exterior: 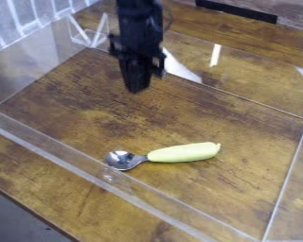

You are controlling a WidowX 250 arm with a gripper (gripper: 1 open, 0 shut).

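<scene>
A black gripper point(139, 76) hangs high over the back-middle of the wooden board, blurred, with nothing visible between its fingers; it looks shut. Below it and to the right, a metal spoon point(122, 159) lies on the wood, its head to the left. The spoon's own handle is thick, pale green and elongated, like a corn cob or squash.
Clear low walls point(79, 165) surround the work area on the wooden table point(65, 113). The middle and left of the enclosed floor are clear. A white railing stands at the back left.
</scene>
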